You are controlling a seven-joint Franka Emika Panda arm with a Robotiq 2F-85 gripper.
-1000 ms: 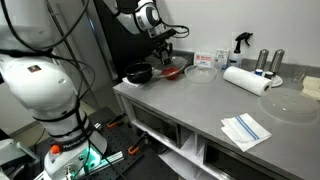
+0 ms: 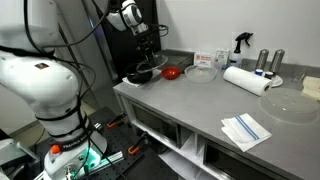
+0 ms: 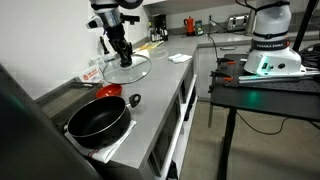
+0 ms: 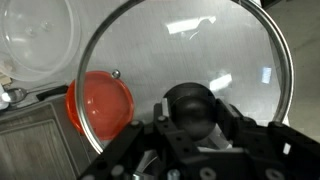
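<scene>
A clear glass lid [image 3: 140, 72] with a metal rim hangs above the counter, and my gripper [image 3: 124, 56] is shut on its black knob [image 4: 190, 108]. In the wrist view the lid's rim circles most of the picture. The black pan [image 3: 98, 120] sits at the counter's end with its handle towards the counter's middle. From the first exterior view, the lid [image 2: 154, 62] is above and slightly right of the pan [image 2: 138, 76], apart from it.
A red bowl [image 2: 171, 73] stands close beside the pan, with a clear plastic bowl [image 2: 201, 74] farther along. A paper towel roll [image 2: 246, 80], bottles and a folded white cloth [image 2: 245, 131] occupy the other end. Mid-counter is largely bare.
My gripper has carried the lid leftwards in the first exterior view, from over the red bowl towards the pan. The pan and bowls have stayed put.
</scene>
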